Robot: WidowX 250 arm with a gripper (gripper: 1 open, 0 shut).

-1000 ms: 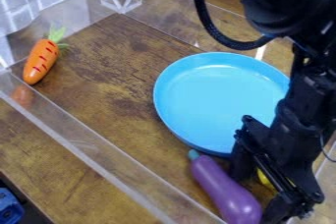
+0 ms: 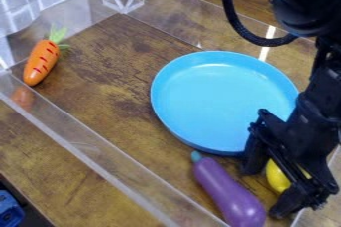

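My black gripper (image 2: 272,167) is at the lower right, open, with its fingers around a yellow object (image 2: 278,178) that is mostly hidden by them; whether they touch it is unclear. A blue plate (image 2: 213,97) lies just left of and behind the gripper. A purple toy eggplant (image 2: 229,194) lies at the bottom, just left of the fingers. An orange toy carrot (image 2: 42,64) with green leaves lies at the upper left.
A clear plastic wall (image 2: 94,156) runs along the lower left, with more clear edging along the back. The wooden surface (image 2: 107,72) between carrot and plate is bare.
My gripper has shifted slightly, more of the yellow object showing between its fingers than a moment ago. The plate appears moved slightly left.
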